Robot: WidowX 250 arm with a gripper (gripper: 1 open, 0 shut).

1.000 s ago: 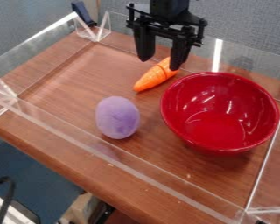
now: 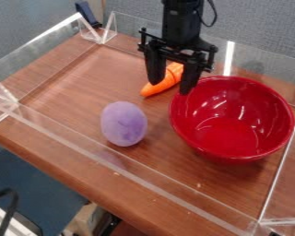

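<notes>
The black gripper [image 2: 171,70] hangs open over an orange carrot [image 2: 155,88], its two fingers pointing down on either side, low over the carrot and partly hiding it. A large red bowl [image 2: 231,116] sits empty to the right, just beside the carrot. A purple oval object [image 2: 123,123] lies on the wooden table at the front left of the bowl.
Clear plastic walls [image 2: 15,103] border the wooden work surface [image 2: 64,92]. The left part of the surface is bare. The bowl takes up much of the right side.
The gripper has moved down and slightly to the right, onto the carrot's position. The carrot, bowl and purple object have not visibly moved.
</notes>
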